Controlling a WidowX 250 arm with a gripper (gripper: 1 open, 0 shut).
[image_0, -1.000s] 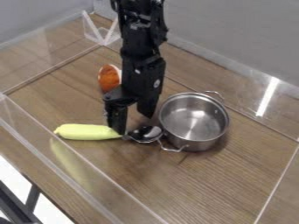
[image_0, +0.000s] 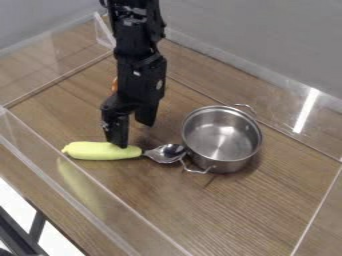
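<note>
My black gripper (image_0: 131, 128) hangs open at the centre of the camera view, its fingers just above the yellow corn-like object (image_0: 94, 150), which lies on the wooden floor at the lower left. A metal spoon (image_0: 166, 153) lies between the yellow object and the steel pot (image_0: 221, 137), which stands to the right with its side handles. An orange object (image_0: 115, 86) is mostly hidden behind the gripper.
Clear walls (image_0: 281, 90) border the wooden workspace at the back and sides. The floor at the front right (image_0: 241, 215) is bare.
My gripper has moved left and slightly back from over the spoon, now covering most of the orange object. The spoon, pot and yellow object look unmoved.
</note>
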